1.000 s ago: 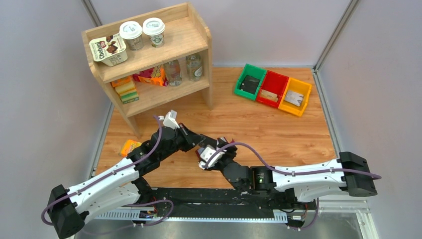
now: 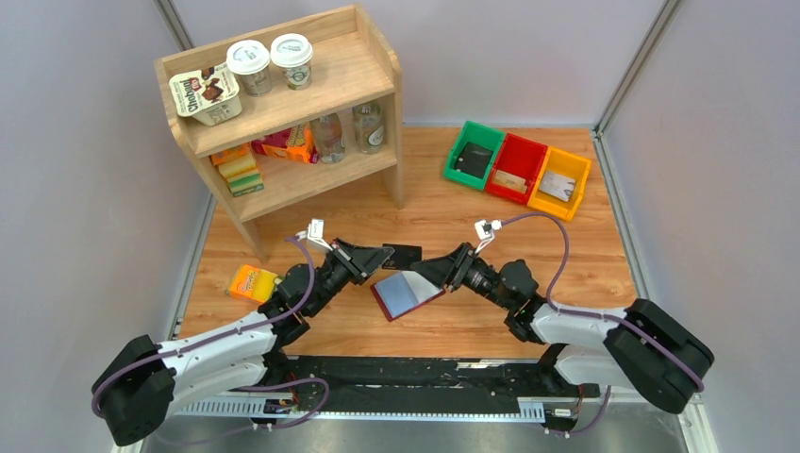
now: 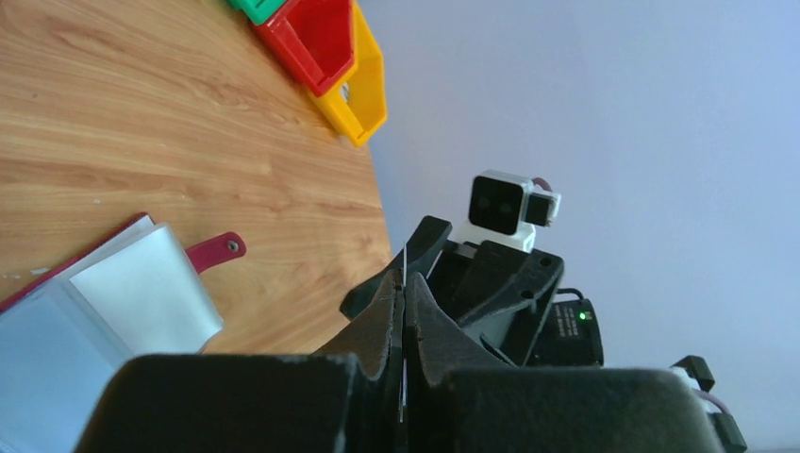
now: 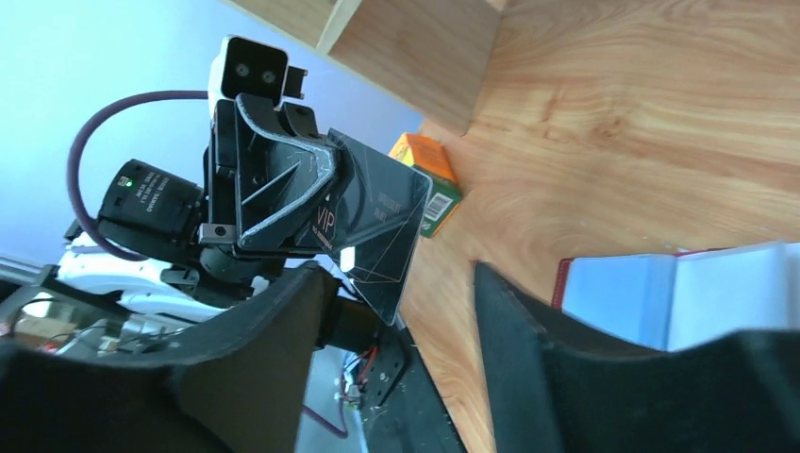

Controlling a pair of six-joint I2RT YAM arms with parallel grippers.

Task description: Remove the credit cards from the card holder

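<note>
A dark card marked VIP is pinched in my left gripper [image 2: 387,252], sticking out toward the right arm; the left wrist view shows just its thin edge between the closed fingers. My right gripper is open, its fingers apart on either side of the line to the card's free end, nothing gripped between them. Below both grippers the card holder [image 2: 401,296] lies spread open on the table, red cover with pale clear sleeves; its snap strap [image 3: 217,251] shows in the left wrist view.
Green [image 2: 457,152], red [image 2: 514,153] and yellow bins [image 2: 577,177] stand joined at back right, each with flat items inside. A wooden shelf [image 2: 311,193] with food and bottles fills the back left. An orange box [image 2: 253,282] lies near the left arm.
The right arm has swung away from the holder to the right, with its gripper now facing the card. The left gripper, holding the card, shifted slightly to the right and back.
</note>
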